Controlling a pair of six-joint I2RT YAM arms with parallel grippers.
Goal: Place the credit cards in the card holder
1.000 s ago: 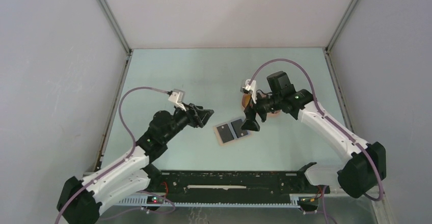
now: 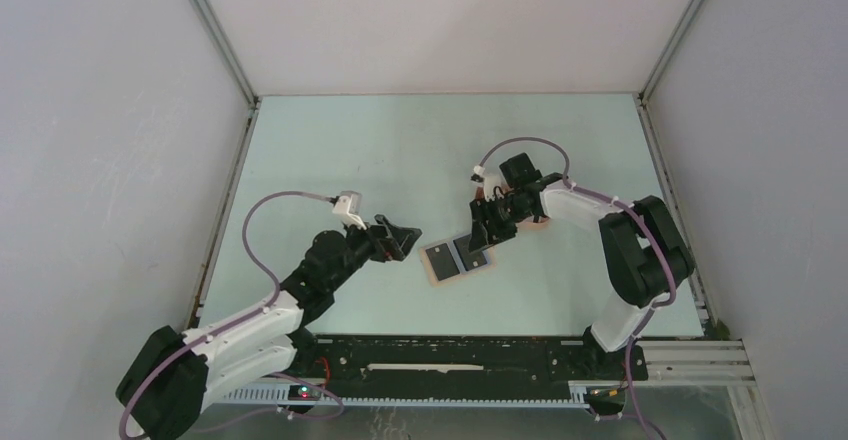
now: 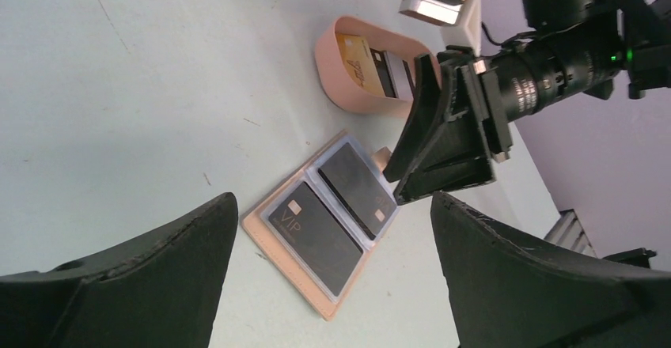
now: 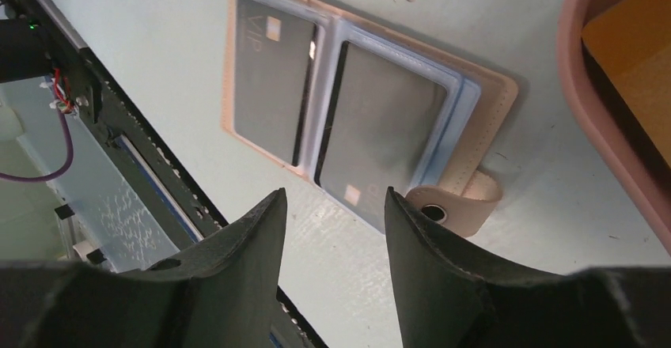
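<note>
The card holder [image 3: 304, 291] lies unfolded on the table, pinkish with clear sleeves. Each sleeve carries a dark card: a VIP card [image 3: 314, 237] and a second dark card [image 3: 358, 183], best seen in the left wrist view. My left gripper [image 2: 408, 242] is spread wide, left of the holder, with nothing between its fingers. Over the holder's right end stands my right gripper, its fingers part open and empty. Its fingertips are near the holder's snap tab [image 4: 455, 208]; whether they touch it cannot be told.
Behind my right gripper stands a pink oval container [image 3: 352, 99] holding a yellow card [image 3: 360, 62] and other cards. The table's left and back areas are clear.
My right gripper has come down and inward to the holder's right end. The left gripper has shifted slightly and its fingers have spread. The card holder has not moved.
</note>
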